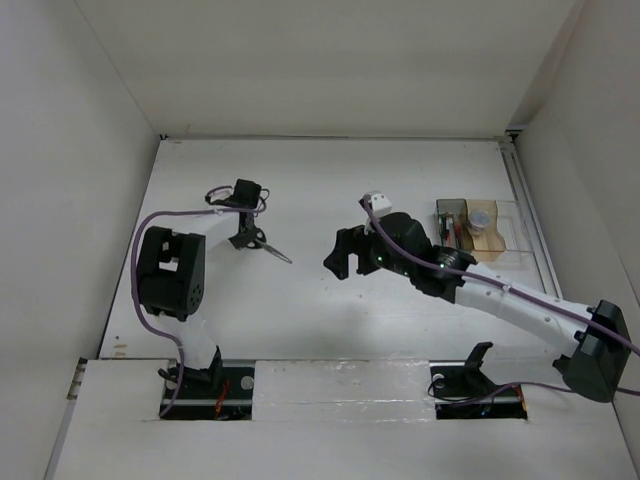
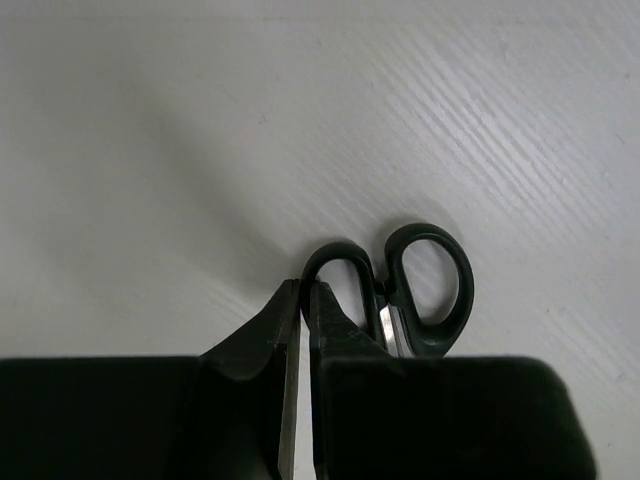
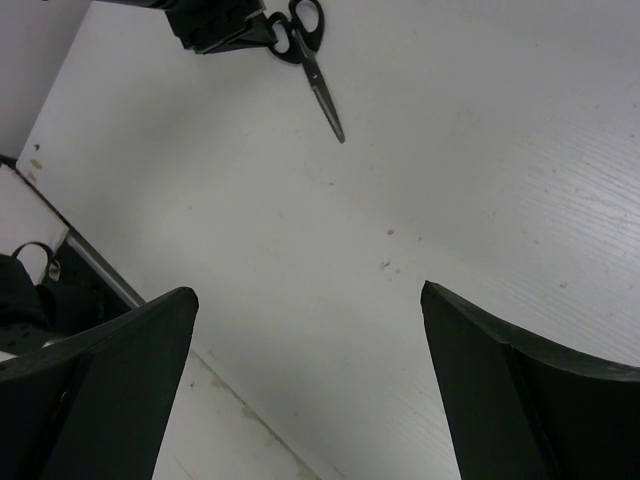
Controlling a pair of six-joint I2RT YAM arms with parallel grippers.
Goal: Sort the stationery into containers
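Note:
Black-handled scissors [image 2: 455, 318] lie on the white table, with one handle loop pinched between the fingertips of my left gripper. The other loop is free, and the left wrist view hides most of the blades behind the gripper. From above, the scissors' blade [image 1: 274, 251] points toward the lower right, away from the left gripper. Over the middle of the table, my right gripper [image 1: 347, 264] hangs open and empty. A clear container with compartments [image 1: 517, 224] stands at the right; dark, pen-like items [image 1: 448, 230] fill its left part.
A round, clear-lidded tub [image 1: 479, 219] sits in the container's tan compartment. The table [image 1: 310, 190] between the two arms is bare. Walls close in the left, right and back sides.

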